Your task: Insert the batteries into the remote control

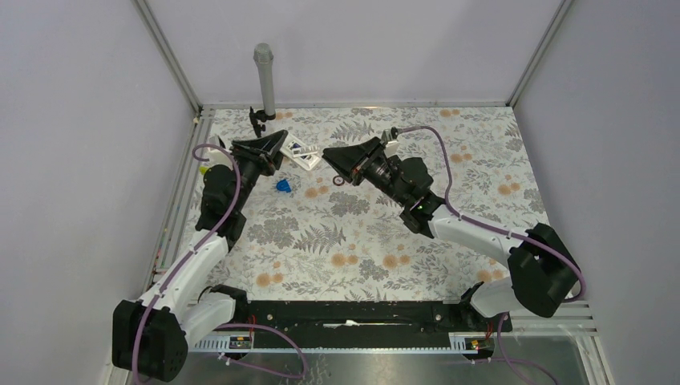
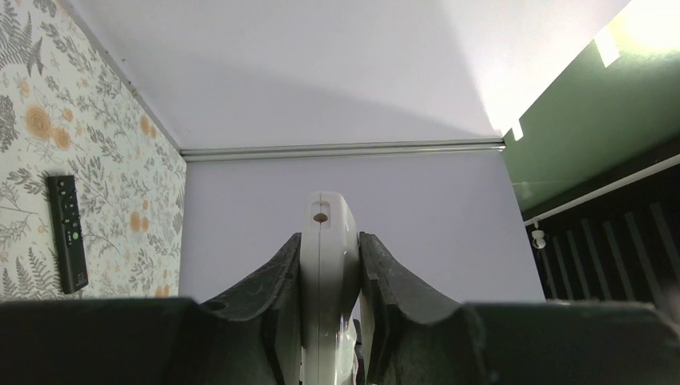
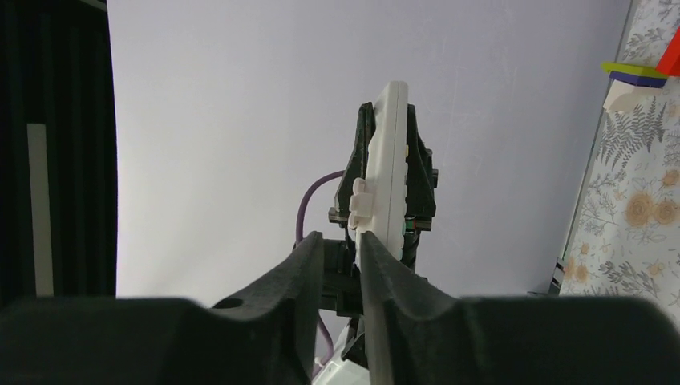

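Observation:
A white remote-like body [image 2: 325, 281] stands upright in my left gripper, which is shut on it. The right wrist view shows the same white body [image 3: 390, 152] clamped between the left arm's black fingers [image 3: 418, 168], with a small white projection on its side. In the top view the white body [image 1: 305, 151] spans the space between the two grippers. My right gripper is partly open, and nothing shows between its fingertips. It faces the white body from the right, close to its end. No batteries can be made out.
A black remote [image 2: 67, 233] lies on the patterned table. In the top view a small blue object [image 1: 283, 186] and a dark ring [image 1: 338, 180] lie near the grippers. Yellow [image 3: 633, 69] and red blocks [image 3: 670, 56] sit at the table's edge. The front table area is clear.

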